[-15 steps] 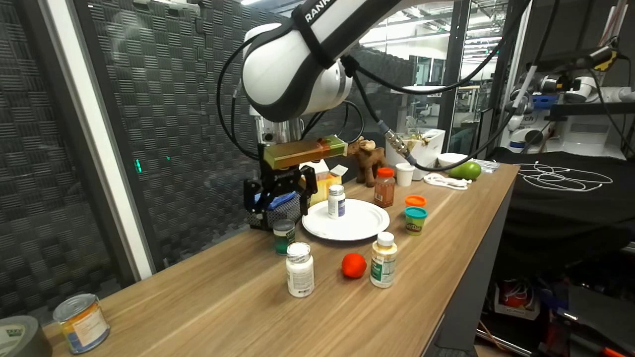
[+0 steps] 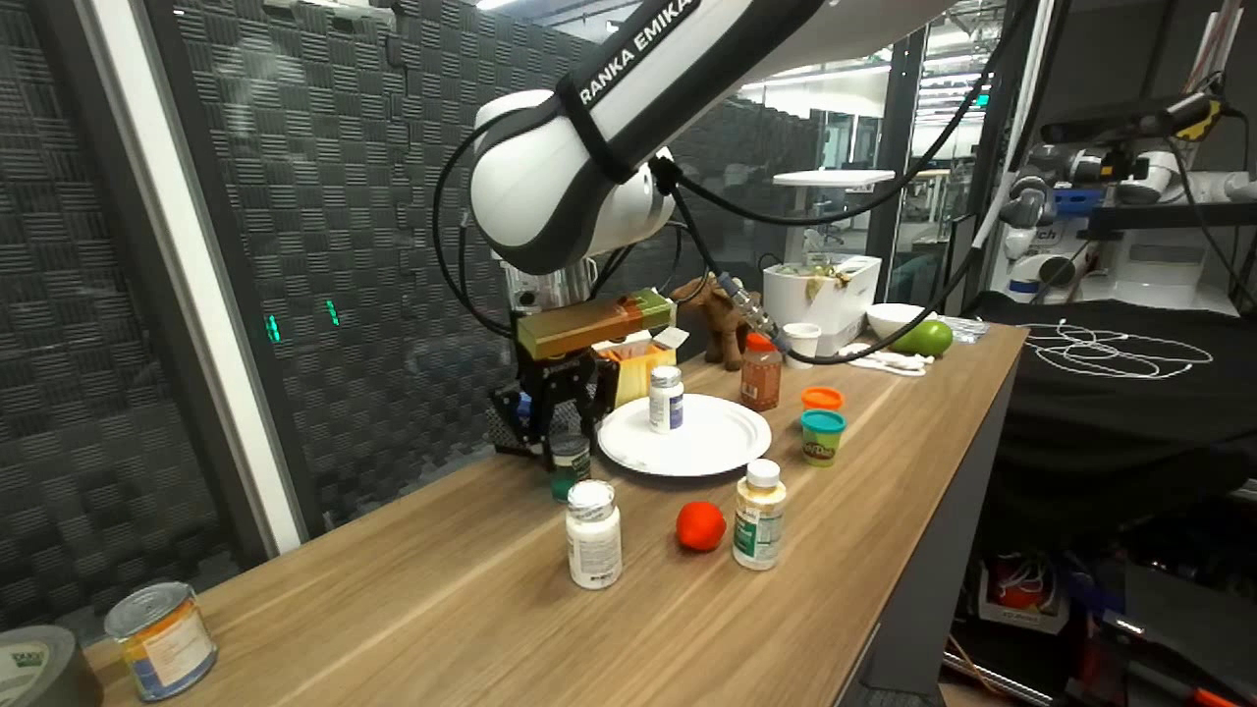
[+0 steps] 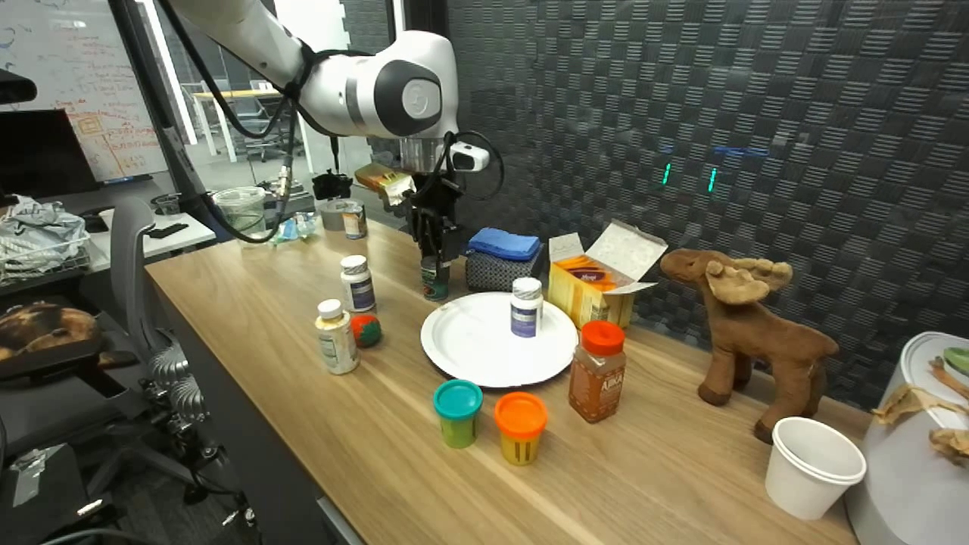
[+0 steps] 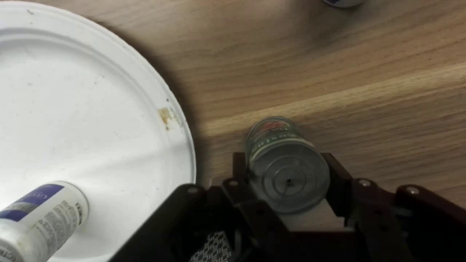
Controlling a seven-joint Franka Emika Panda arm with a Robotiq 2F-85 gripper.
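Note:
A small dark jar (image 4: 290, 179) with a grey lid and a green label stands on the wooden table, just beside the white plate (image 4: 172, 126). My gripper is lowered around it, one finger on either side, close to the jar's sides. Whether both fingers press on it cannot be told. From exterior view 2, the jar (image 3: 435, 281) shows beneath the gripper (image 3: 436, 259), its upper part covered by the fingers. On the plate a white bottle with a purple label (image 3: 526, 309) stands upright.
Nearby stand a white bottle (image 2: 594, 542), a red ball-like item (image 2: 701, 526) and a cream bottle (image 2: 759, 518). Behind the jar is a dark box with a blue cloth (image 3: 504, 244). A yellow open carton (image 3: 595, 291) sits behind the plate. The table's left front holds a can and a roll of tape.
My gripper has come down from above the jar to around it. Its fingers, wide apart before, are now closer together. The jar remains on the table.

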